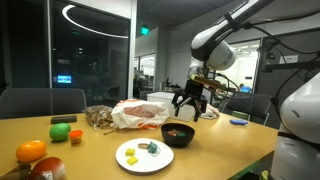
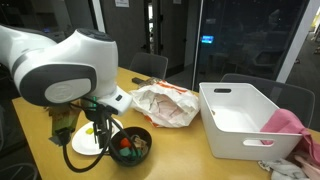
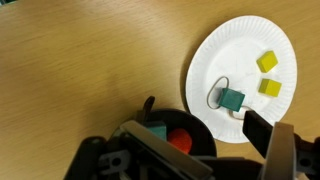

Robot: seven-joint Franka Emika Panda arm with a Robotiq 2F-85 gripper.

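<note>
My gripper [image 1: 190,104] hangs above the table, over the near side of a black bowl [image 1: 178,141]. In the wrist view its two dark fingers stand wide apart, and nothing shows held between them. Red and green items [image 3: 180,139] lie inside the bowl, which my fingers partly cover there. Beside the bowl sits a white paper plate [image 3: 210,62] carrying two yellow blocks [image 3: 267,61] and a green block [image 3: 232,100] with a thin loop of string or wire.
An orange [image 1: 31,151], a green ball [image 1: 59,131] and an orange cup [image 1: 77,135] stand on the left. A white bin [image 2: 235,140] and a crumpled bag [image 2: 165,103] are farther back. Bare wood [image 3: 80,70] lies beside the plate.
</note>
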